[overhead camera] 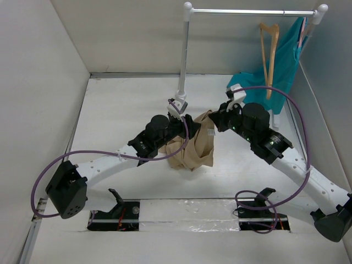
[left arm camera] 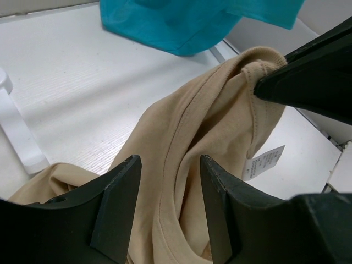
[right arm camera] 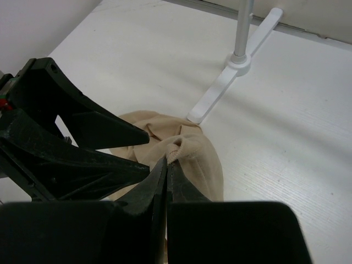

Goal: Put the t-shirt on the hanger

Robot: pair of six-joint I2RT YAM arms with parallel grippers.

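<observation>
The tan T-shirt (overhead camera: 195,151) lies bunched on the table under both grippers, its upper corner lifted, with a white tag showing. My right gripper (overhead camera: 214,118) is shut on that lifted corner, seen at the upper right of the left wrist view. My left gripper is part open over the shirt, its fingertips apart with tan cloth behind them. Wooden hangers (overhead camera: 272,60) hang on the rail (overhead camera: 253,12) at the back right.
A teal garment (overhead camera: 283,60) hangs at the right end of the rail. The rack's white foot (right arm camera: 214,91) stands beside the shirt. The table's left side is clear.
</observation>
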